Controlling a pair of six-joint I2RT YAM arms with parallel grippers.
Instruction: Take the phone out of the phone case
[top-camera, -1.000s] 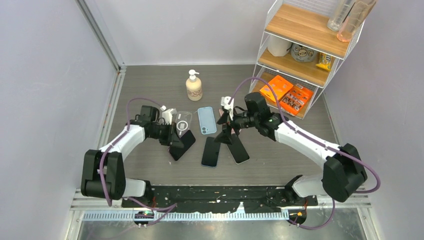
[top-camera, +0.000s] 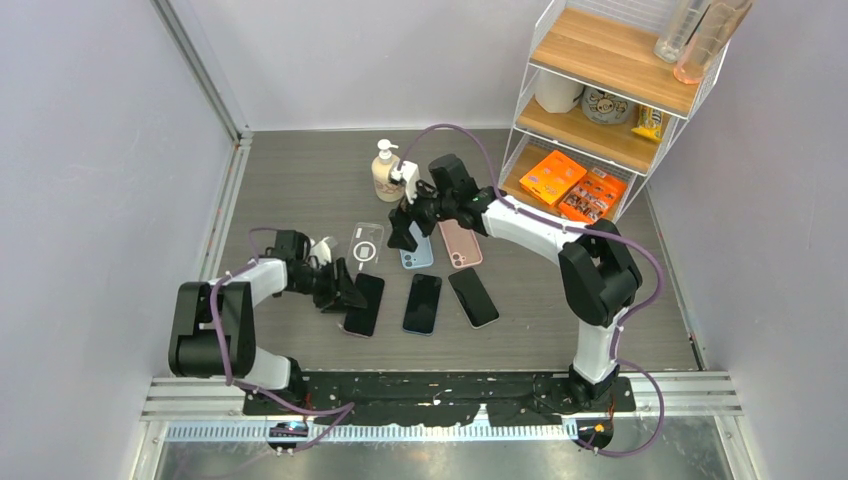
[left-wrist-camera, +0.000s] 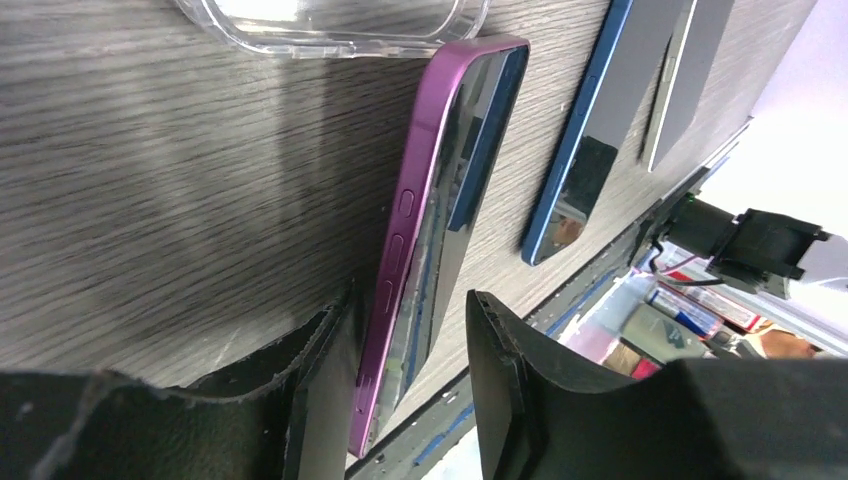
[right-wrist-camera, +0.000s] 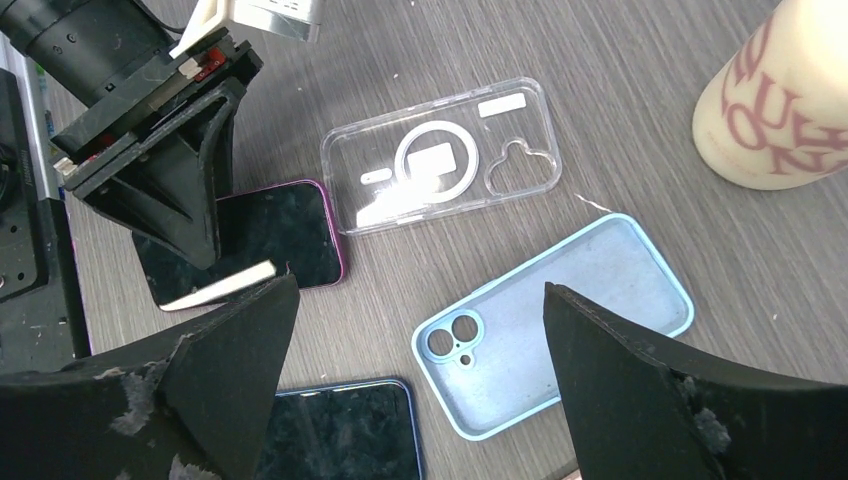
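Observation:
The purple-edged phone (top-camera: 365, 304) lies on the table just below its empty clear case (top-camera: 367, 243), dark screen up. In the left wrist view my left gripper is open around this phone (left-wrist-camera: 398, 235), one finger close along the purple edge; whether they touch I cannot tell. My right gripper stands open above the empty blue case (right-wrist-camera: 590, 290), nothing between its fingers. Bare of its case, a blue-edged phone (top-camera: 422, 304) rests in the middle, with a silver-edged phone (top-camera: 474, 297) to its right. Above that one sits the pink case (top-camera: 461, 244), empty.
A pump bottle (top-camera: 388, 178) stands behind the cases. To the back right rises a shelf (top-camera: 600, 50) with glasses, mugs and orange boxes. The table's front right and far left are clear.
The purple-edged phone now lies straighter on the table. The right arm has swung left and back over the blue case, still open.

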